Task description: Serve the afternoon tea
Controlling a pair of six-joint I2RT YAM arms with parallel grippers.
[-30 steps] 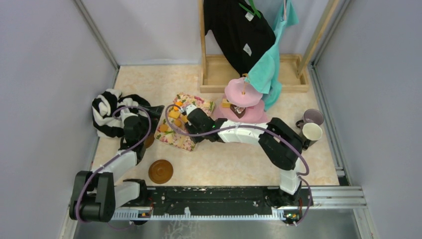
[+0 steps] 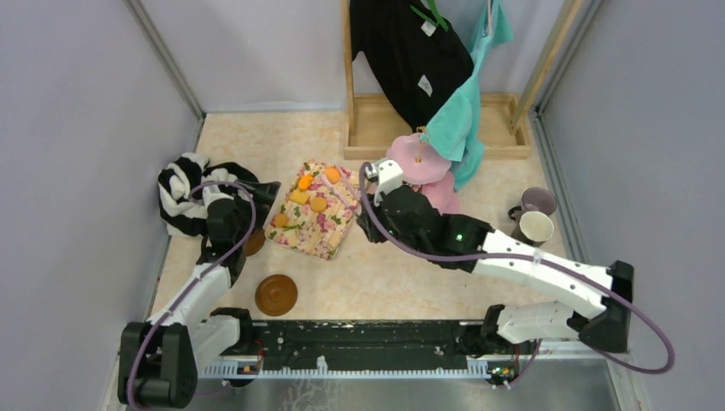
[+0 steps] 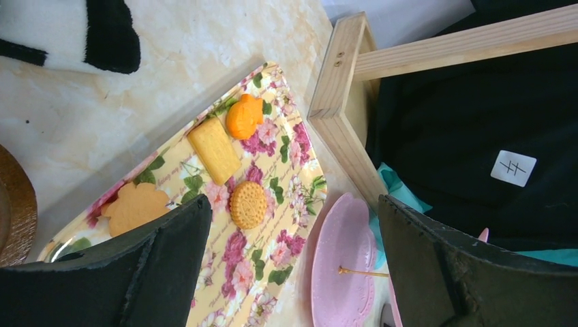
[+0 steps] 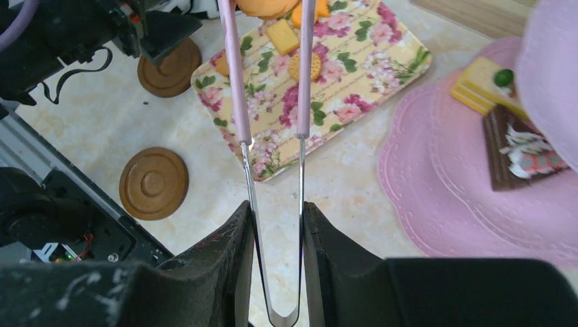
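A floral tray holds biscuits and an orange piece, among them a round cracker and a rectangular piece. My right gripper holds pink-tipped tongs, with an orange round piece at their tips, raised over the tray. My left gripper is open, nothing between its fingers, left of the tray. A pink tiered stand stands behind my right arm; its lower plate carries a yellow cake and a chocolate piece.
Brown coasters lie front left. A black-and-white cloth is at far left, two mugs at right. A wooden rack with hanging clothes is at the back. The front middle is clear.
My right arm has risen and moved right from the tray toward the pink stand. The left arm has shifted only slightly; its gripper stays beside the tray.
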